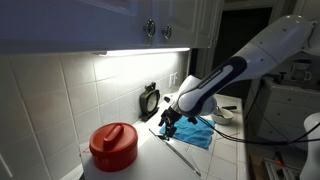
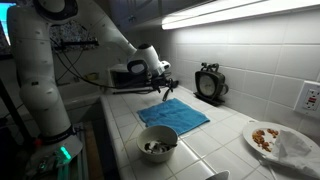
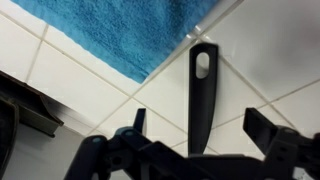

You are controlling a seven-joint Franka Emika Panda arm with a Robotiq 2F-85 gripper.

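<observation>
A black handle with a hole in its end (image 3: 203, 95) lies on the white tiled counter in the wrist view. Its lower part runs out of sight behind the gripper body. My gripper is open, one finger on either side of the handle and apart from it. Beside the handle is a blue towel (image 3: 125, 30), spread flat. From the first exterior view, the gripper (image 1: 168, 131) appears low over the counter, near the left edge of the towel (image 1: 195, 132). The second exterior view places it beyond the towel (image 2: 170, 118).
A red lidded pot (image 1: 114, 147) stands left of the arm. Near the towel is a pale bowl (image 2: 158, 145) with things inside. A plate of food (image 2: 258, 138) and a black upright object (image 2: 209, 83) are along the wall side.
</observation>
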